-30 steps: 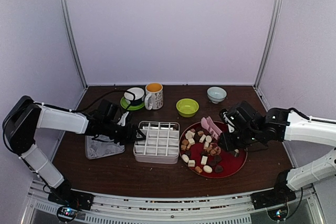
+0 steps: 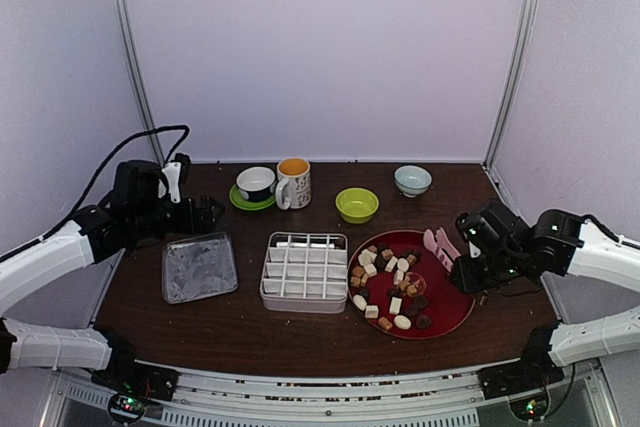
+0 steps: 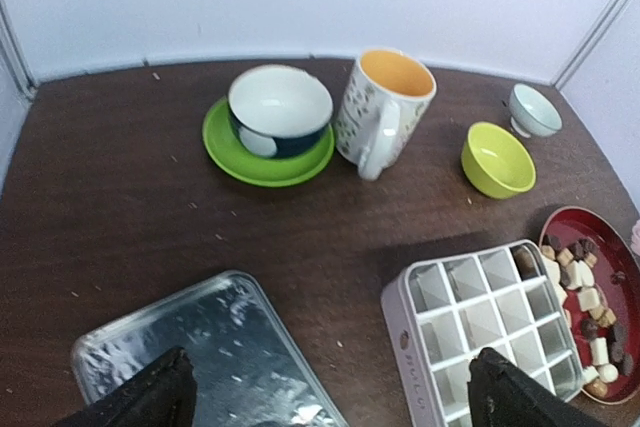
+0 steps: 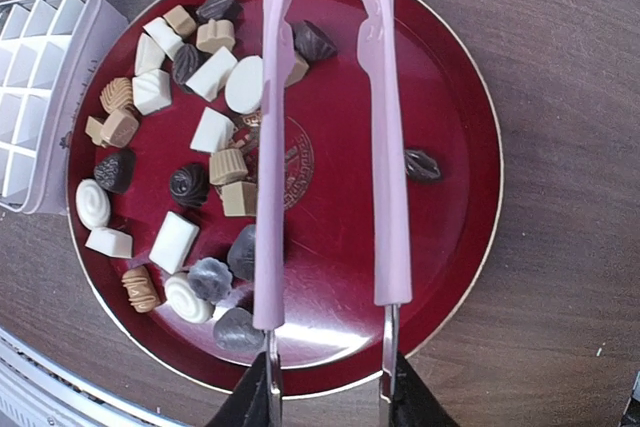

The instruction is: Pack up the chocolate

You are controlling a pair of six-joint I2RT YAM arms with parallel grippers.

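Observation:
A red round plate [image 2: 450, 312] at the right holds many dark, milk and white chocolates [image 4: 173, 241]. Beside it is a white gridded box [image 2: 305, 302], its visible cells mostly empty, with a clear lid [image 2: 199, 269] to its left. My right gripper, with long pink tong-like fingers, is open over the plate, nothing clearly held between them. My left gripper [image 2: 208, 215] is raised above the lid at the left, open, its fingertips low in its wrist view with empty space between them.
At the back stand a bowl on a green saucer [image 2: 252, 203], a mug [image 2: 298, 187], a yellow-green bowl [image 2: 357, 206] and a pale blue bowl [image 2: 412, 182]. The table's front middle is clear.
My left arm has lifted and pulled back left from the box. My right gripper has moved slightly right over the plate; the box and plate have shifted slightly right since one second ago.

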